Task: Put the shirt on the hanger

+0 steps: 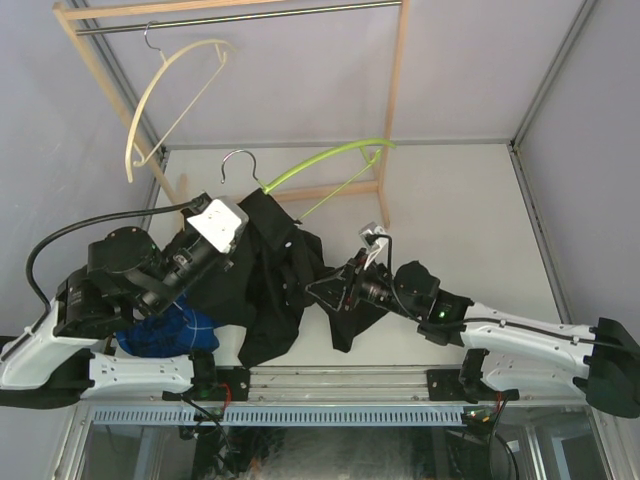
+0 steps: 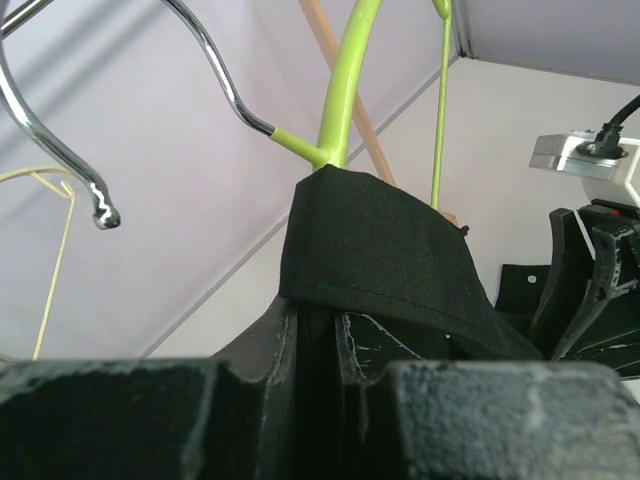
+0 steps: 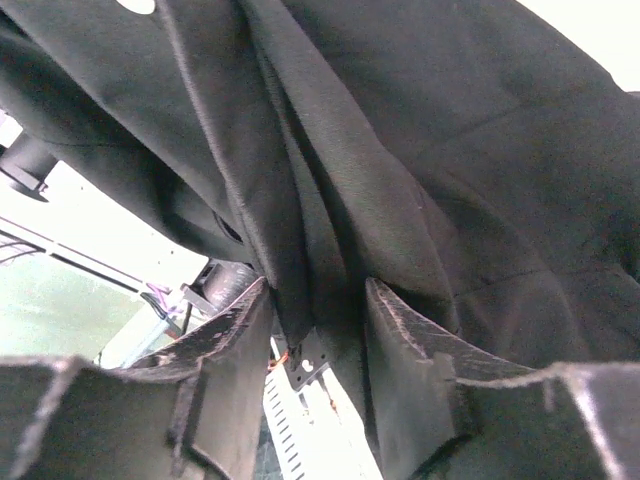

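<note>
The black shirt (image 1: pixel 275 310) hangs below the green hanger (image 1: pixel 325 155), one side of which passes into its collar (image 2: pixel 370 235). The hanger's other arm sticks out bare to the upper right, its hook free in the air. At the collar, my left gripper is shut on black cloth; whether hanger lies inside that grip is hidden. My right gripper (image 1: pixel 325 290) is at the shirt's right part. In the right wrist view its fingers (image 3: pixel 405 345) stand apart, with folds of loose cloth (image 3: pixel 300 220) running between them.
A wooden rack with a metal rail (image 1: pixel 250 17) stands at the back, carrying a cream hanger (image 1: pixel 150 95) on its left. Blue checked cloth (image 1: pixel 165 330) lies at front left, partly behind the left arm. White floor is clear at the right.
</note>
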